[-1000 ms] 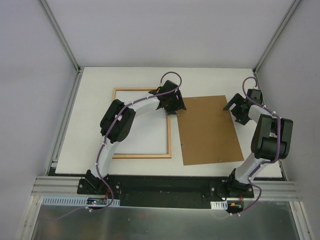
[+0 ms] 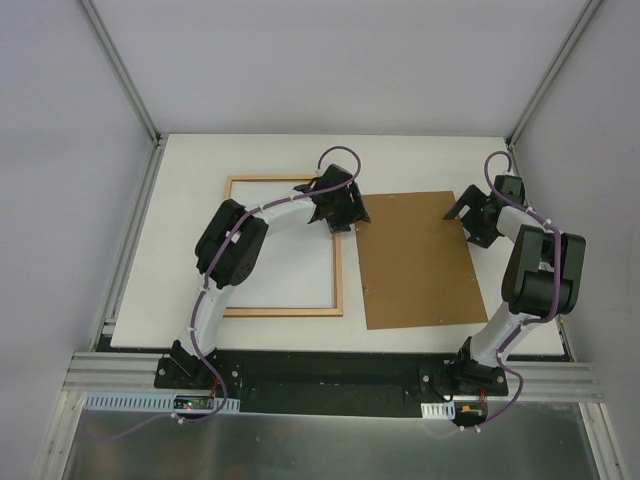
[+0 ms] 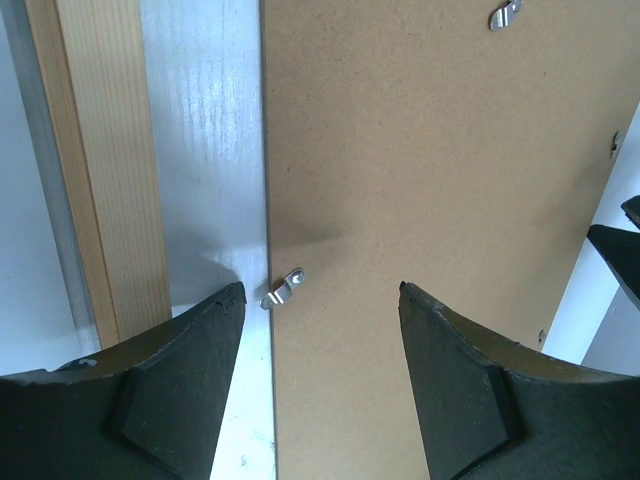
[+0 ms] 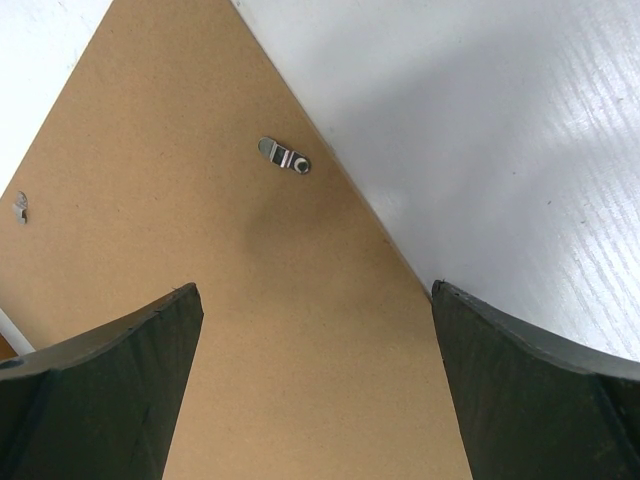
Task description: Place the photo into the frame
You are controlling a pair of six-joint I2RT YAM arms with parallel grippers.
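Note:
A brown backing board [image 2: 415, 275] with small metal clips lies flat, right of the wooden frame [image 2: 338, 285]. My left gripper [image 2: 363, 220] is at the board's upper left edge, its fingers open. In the left wrist view, a metal clip [image 3: 285, 287] at that edge shows between the spread fingers. My right gripper, also open, is over the board's right edge; one of its fingers [image 4: 470, 340] is close to that edge, and another clip [image 4: 284, 155] lies beyond. Neither gripper holds anything. No photo can be made out; the frame's inside looks plain white.
The left forearm [image 2: 232, 243] reaches across the frame and hides part of it. Only a narrow white strip separates frame and board. Bare white table [image 2: 430, 165] lies behind the board, and grey walls rise at the sides.
The board has shifted very slightly to the right against one second ago. Both grippers have hardly moved; the left one is a touch further left than about a second ago.

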